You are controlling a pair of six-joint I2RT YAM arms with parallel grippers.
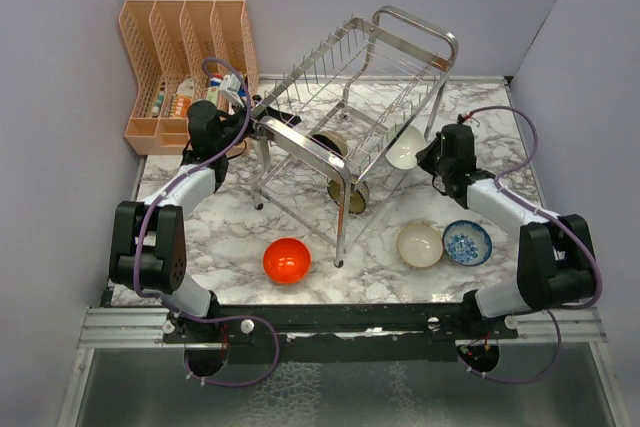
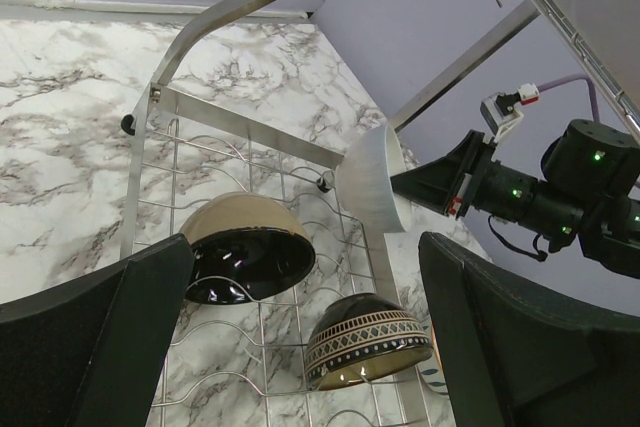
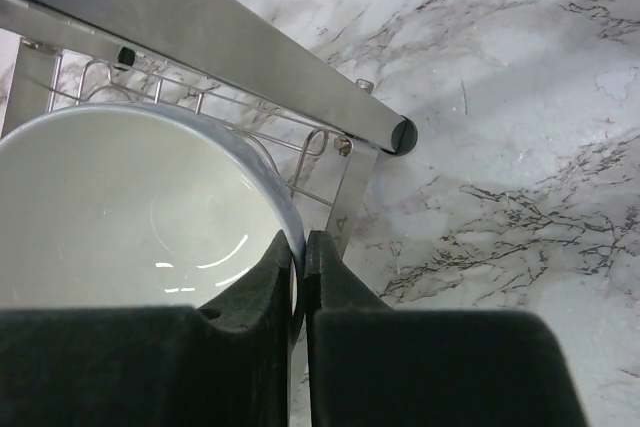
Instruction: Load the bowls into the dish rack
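Observation:
A white bowl [image 1: 405,150] is held tilted in the air at the rack's right end; my right gripper is shut on its rim. In the left wrist view a beige-and-black bowl [image 2: 240,217] and a patterned bowl [image 2: 365,342] rest in the lower tier of the rack [image 1: 355,177]. My left gripper [image 1: 280,117] is open at the rack's left side, nothing between its fingers. On the counter lie a red bowl [image 1: 287,261], a cream bowl [image 1: 419,246] and a blue-patterned bowl [image 1: 467,243].
An orange divided organiser [image 1: 150,47] with items stands at the back left. Walls bound both sides. The marble counter [image 1: 210,247] is clear at the front left.

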